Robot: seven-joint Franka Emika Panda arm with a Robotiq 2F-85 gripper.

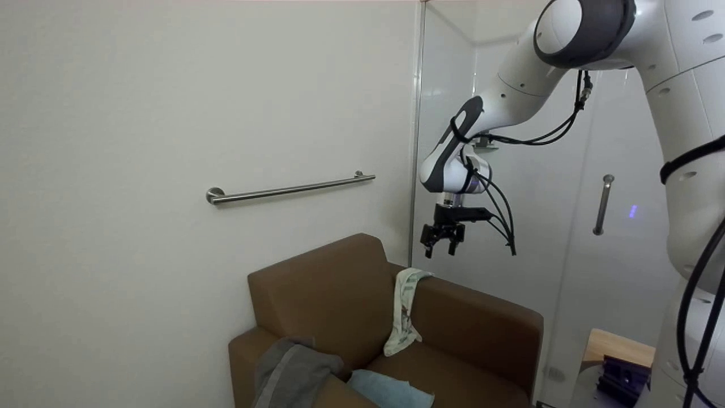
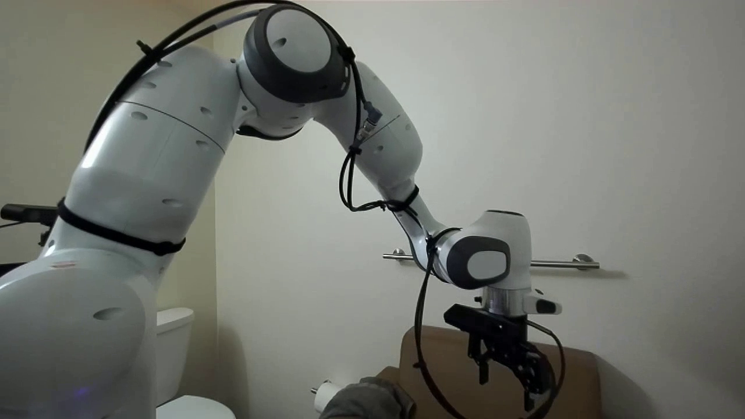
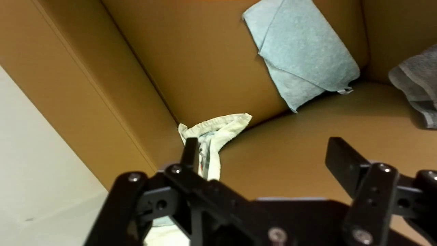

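My gripper (image 1: 440, 250) hangs pointing down above the right armrest side of a brown armchair (image 1: 469, 299). Its fingers (image 3: 189, 152) stand wide apart with nothing between them. A white printed cloth (image 1: 404, 306) drapes from the armrest down to the seat. From the wrist, that white cloth (image 3: 216, 130) lies below, partly hidden behind one finger. A light blue cloth (image 3: 309, 49) rests folded on the seat, up and to the right in that view. Over the other armrest hangs a grey cloth (image 1: 295, 374), whose edge shows at the far right of the wrist view.
A metal grab bar (image 1: 292, 191) runs along the wall behind the armchair. Beside it stands a glass shower panel with a handle (image 1: 602, 204). A toilet (image 2: 174, 342) is at the back left in the second exterior view. Open air surrounds the gripper.
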